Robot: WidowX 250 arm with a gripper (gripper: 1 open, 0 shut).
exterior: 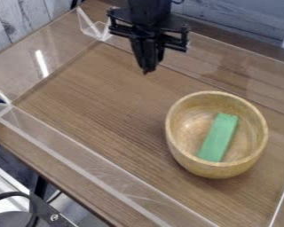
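My gripper (148,62) hangs over the upper middle of the wooden table, shut with nothing visible between its fingers. At the right, below it and apart from it, a round tan bowl (180,124) holds a green block (216,136) lying lengthwise inside.
Clear walls or panels run along the left of the wooden table (85,115). A black cable (32,213) curves at the bottom left. The table's middle and left are bare.
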